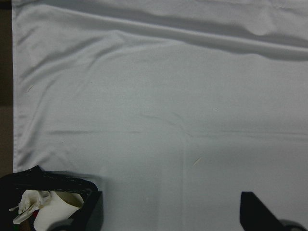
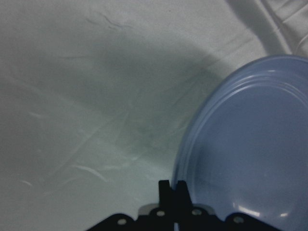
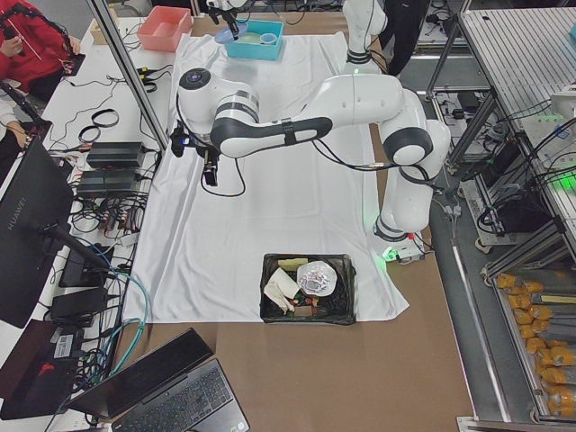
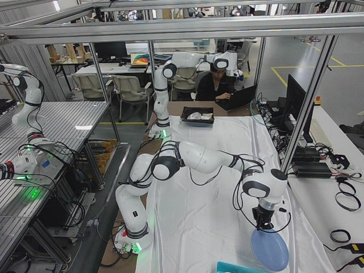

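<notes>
My right gripper is shut on the rim of a blue plate (image 2: 245, 144); in the camera right view the plate (image 4: 269, 250) appears beneath that gripper, beside the turquoise bin (image 4: 227, 268). In the camera left view it is near the bin (image 3: 254, 56) at the top, partly hidden. My left gripper stands open over the white cloth, its fingers wide apart with nothing between them. The black crate (image 3: 308, 310), holding crumpled paper and other bits, sits at the near end and shows at the lower left of the left wrist view.
A pink bin (image 3: 166, 31) is on the side table among cables and electronics. A laptop (image 3: 180, 396) lies beyond the cloth's near edge. The middle of the white cloth (image 3: 261, 207) is clear; the left arm reaches across above it.
</notes>
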